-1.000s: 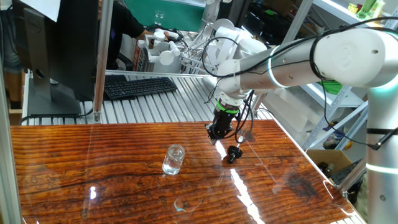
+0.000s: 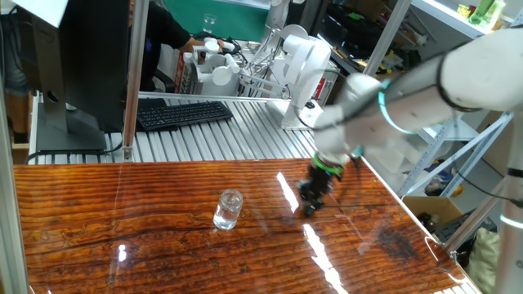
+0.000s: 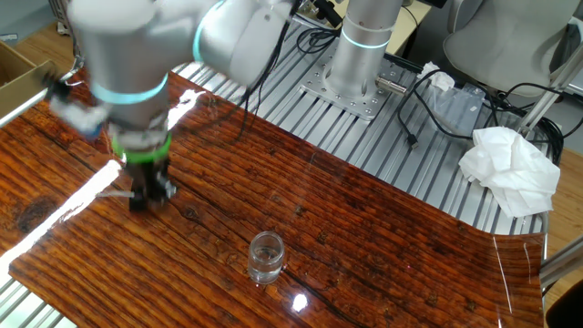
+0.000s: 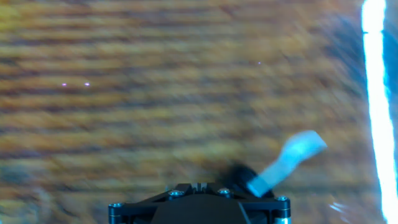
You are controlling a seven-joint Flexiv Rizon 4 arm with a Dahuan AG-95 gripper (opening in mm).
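A clear glass jar [image 2: 228,210] with what looks like clear liquid in it stands upright on the brown wooden table; exterior view 2 shows the same jar [image 3: 266,258]. My gripper [image 2: 307,209], blurred, is low over the tabletop to the right of the jar in exterior view 1, well apart from it. From the wrist, the gripper looks shut, with nothing showing between its fingers. Just right of them lies a small item with a pale flat strip [image 4: 289,162] and a black end, partly hidden by the gripper. Whether they touch I cannot tell.
The wooden table [image 2: 106,212] is clear around the jar. Behind it are a keyboard [image 2: 184,115] and a monitor [image 2: 86,73] on a slatted metal surface. Crumpled white tissue [image 3: 510,170] and loose cables lie beyond the table edge in exterior view 2.
The arm was sharp about a second ago; now it is blurred, and the gripper has shifted right and down to the black item, which stood clear of it before. The jar has not moved.
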